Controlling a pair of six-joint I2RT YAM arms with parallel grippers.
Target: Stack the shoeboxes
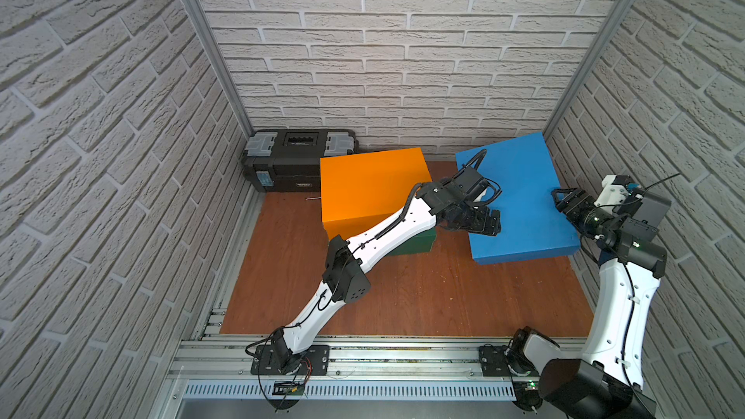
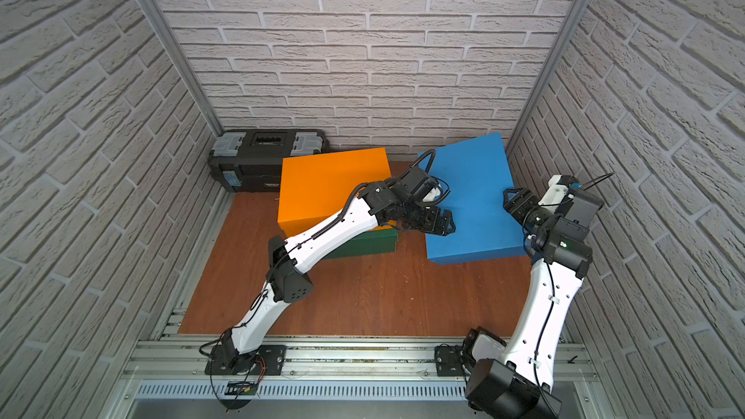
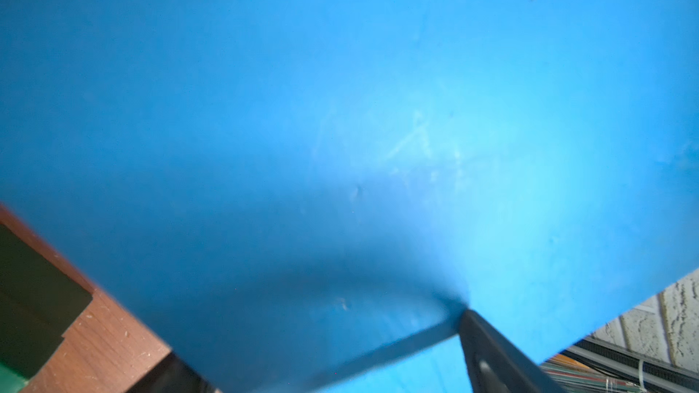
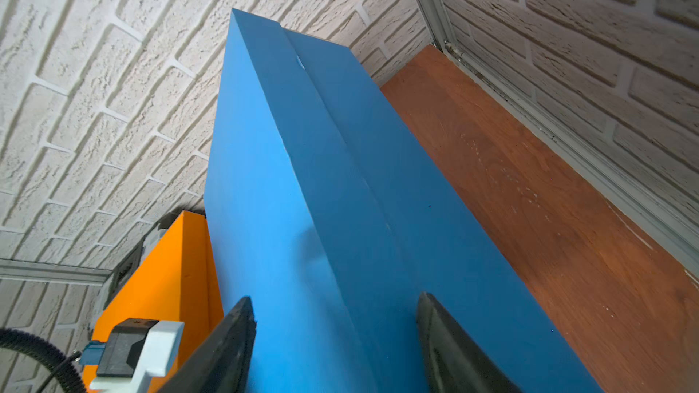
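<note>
The blue shoebox point(image 1: 516, 194) is on the right of the top left view, its right side raised and the box tilted toward the left. At its right edge my right gripper is shut on the box, one finger point(image 4: 236, 338) against the broad face and the other past the edge strip. My left gripper point(image 1: 490, 215) is open at the box's left edge; in the left wrist view its fingertip point(image 3: 477, 331) lies close against the blue face. Left of that, the orange shoebox point(image 1: 376, 186) rests on the green shoebox point(image 1: 419, 243), which is mostly covered.
A black toolbox point(image 1: 298, 159) stands at the back left. Brown tabletop point(image 1: 279, 279) is bare at the left and along the front. Brick walls border the sides and back, and the right arm is close to the right wall.
</note>
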